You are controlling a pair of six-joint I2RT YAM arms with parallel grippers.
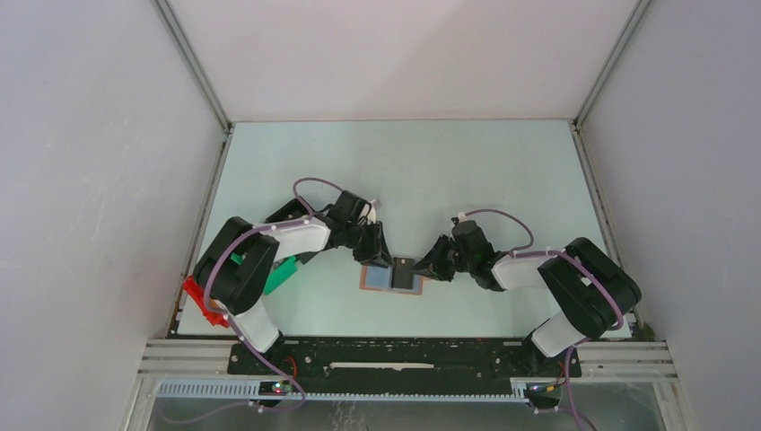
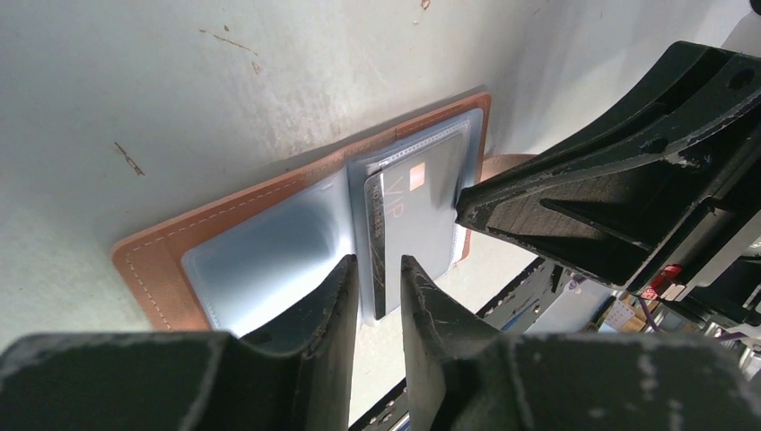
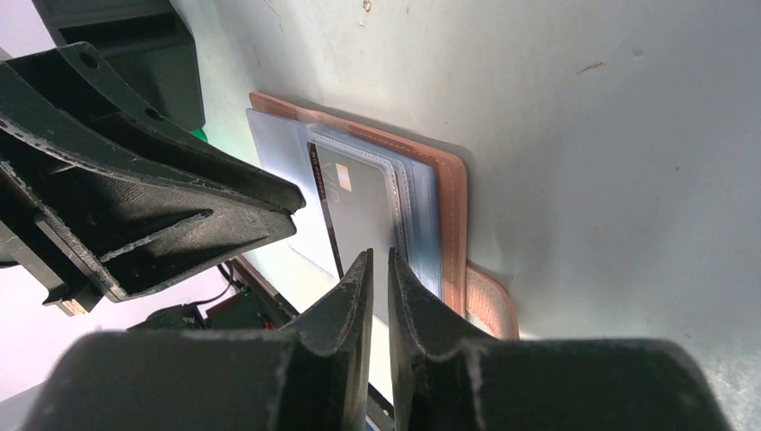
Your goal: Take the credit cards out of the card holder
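The brown card holder [image 1: 366, 278] lies spread open on the table, its stitched rim [image 2: 153, 238] showing in the left wrist view. A dark grey card marked VIP [image 2: 422, 215] sits in its clear sleeve [image 3: 422, 206]. Over the left half of the holder, my left gripper has a small gap between its fingers and nothing in it. My right gripper is at the holder's right side, its fingertips narrowly apart near the sleeve's edge; no card shows between them. Whether either gripper touches the holder I cannot tell.
Left on the table are a black container [image 1: 287, 212], a green object [image 1: 281, 275] and a red object [image 1: 206, 303], partly behind my left arm. A brown flap or tab [image 3: 492, 305] sticks out at the holder's right side. The far table is clear.
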